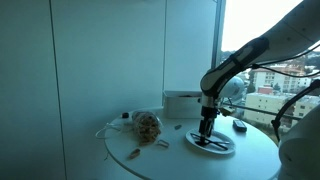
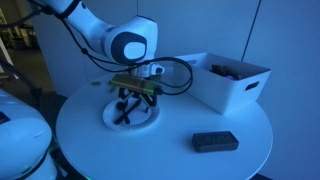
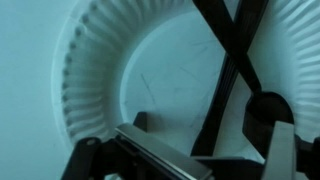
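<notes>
A white paper plate [image 1: 226, 149] with a fluted rim stands on the round table. Across it lie a black spoon [image 3: 268, 107] and a second black utensil [image 3: 221, 97], their long parts crossing. The second one's lower end runs behind my gripper, so its type cannot be told. Low over the plate hangs my gripper, open, its fingers spread at the bottom of the wrist view. The utensils pass beneath and beyond the fingers; whether anything touches cannot be told.
Behind the plate stands a white box [image 2: 216, 90] with dark contents. A dark block [image 2: 214, 141] lies on the table near it. On the plate's other side rest a clear bag [image 1: 147, 125] and small items. The table's front is free.
</notes>
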